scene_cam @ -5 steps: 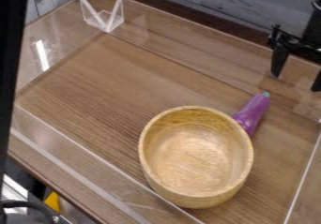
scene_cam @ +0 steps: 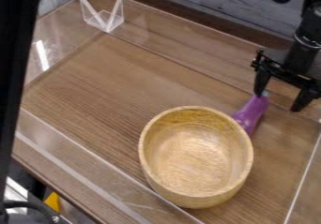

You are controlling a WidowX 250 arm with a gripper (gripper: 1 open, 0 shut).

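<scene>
My gripper [scene_cam: 282, 85] is black and open, at the right side, above and just behind a purple eggplant-like object [scene_cam: 251, 114] that lies on the wooden surface [scene_cam: 107, 97]. A round pale-yellow bowl [scene_cam: 194, 156] sits at the lower middle, to the left of and in front of the purple object. Nothing shows between the fingers.
A clear plastic piece with flat panels [scene_cam: 103, 14] stands at the back left. Walls edge the surface at the back. The left and middle of the surface are otherwise clear.
My gripper has moved down and toward the viewer, closer to the purple object, with its fingers still apart. The bowl and purple object have not visibly moved.
</scene>
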